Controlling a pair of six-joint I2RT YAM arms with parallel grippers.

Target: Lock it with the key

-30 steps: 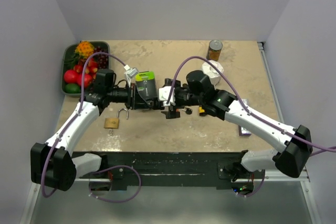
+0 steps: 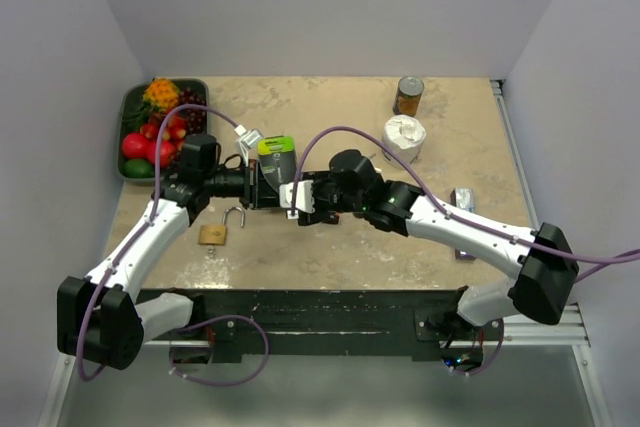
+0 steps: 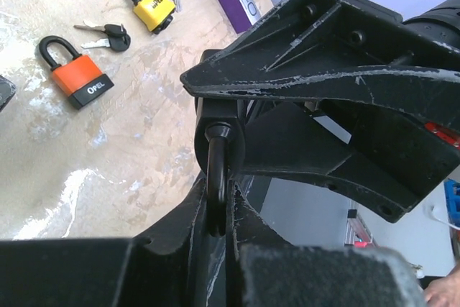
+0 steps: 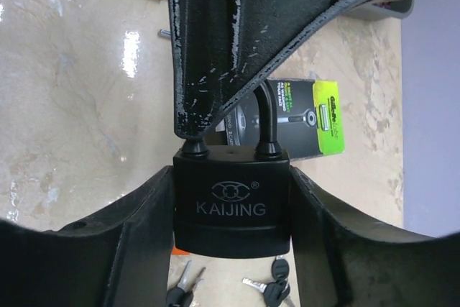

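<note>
A black KAIJING padlock (image 4: 231,199) hangs above the table between my two grippers. Its curved shackle (image 3: 218,177) is pinched by my left gripper, which is shut on it. In the right wrist view both shackle legs meet the top of the lock body. My right gripper has one finger on each side of that body; no clear gap shows, but whether it presses on the body cannot be told. Loose keys (image 4: 273,291) lie on the table below. From above, the arms mostly cover the padlock.
On the table lie an orange padlock (image 3: 77,80), a yellow padlock (image 3: 154,9) and a brass padlock (image 2: 212,235). A Gillette box (image 2: 278,159) sits behind the grippers. A fruit basket (image 2: 133,107) occupies the back left. The front middle of the table is clear.
My right gripper has moved left, toward the left gripper, and come up around the padlock's body. The left arm has stayed nearly still.
</note>
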